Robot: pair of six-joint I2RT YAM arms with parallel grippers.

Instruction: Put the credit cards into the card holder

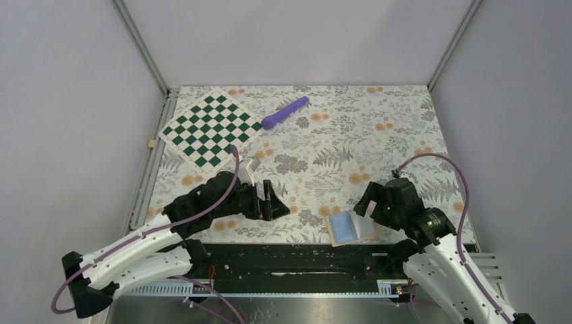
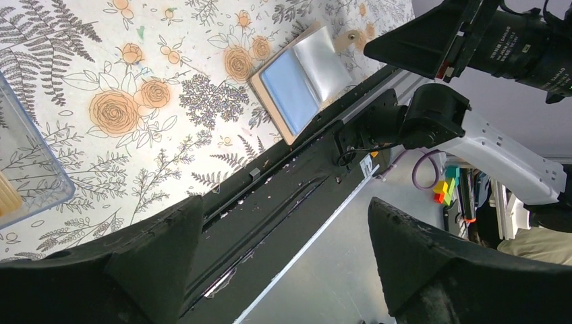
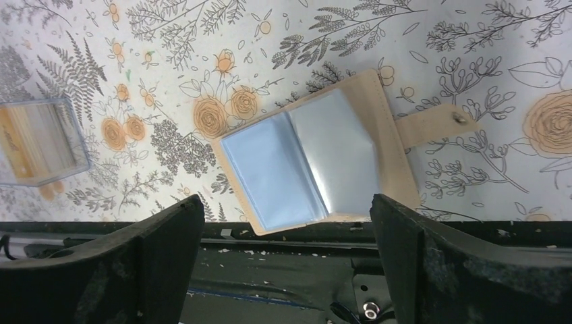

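Note:
An open card holder (image 3: 270, 169), tan with blue and clear sleeves, lies on the floral mat at the front edge, right of centre. My right gripper (image 1: 364, 210) stands open above it, nothing between its fingers. A clear box (image 3: 44, 142) with pale contents, perhaps the cards, shows at the left of both wrist views, hidden by the left arm in the top view. My left gripper (image 1: 273, 206) hangs open and empty near the front centre.
A chessboard mat (image 1: 210, 128) and a purple cylinder (image 1: 284, 113) lie at the back left. The back right of the mat is clear.

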